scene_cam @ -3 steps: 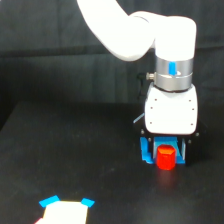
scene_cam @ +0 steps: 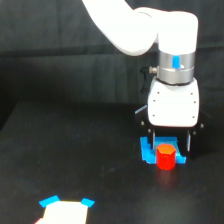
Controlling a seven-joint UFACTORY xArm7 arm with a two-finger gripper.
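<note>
A small red object (scene_cam: pixel 166 157) stands on the dark table, within a patch of blue tape (scene_cam: pixel 148 151). My white gripper (scene_cam: pixel 170 140) points down just behind and above it. Its thin fingers look spread apart, one on each side of the blue patch, and nothing shows between them. The red object appears in front of the fingers, so whether it touches them is hard to tell.
At the lower left a pale object (scene_cam: pixel 65 213) is cut off by the frame edge, with blue tape (scene_cam: pixel 88 202) at its corners. The dark table (scene_cam: pixel 75 150) is otherwise bare across the left and middle.
My gripper has shifted up and slightly right in the view, showing more of the blue patch. The red object stays in about the same place.
</note>
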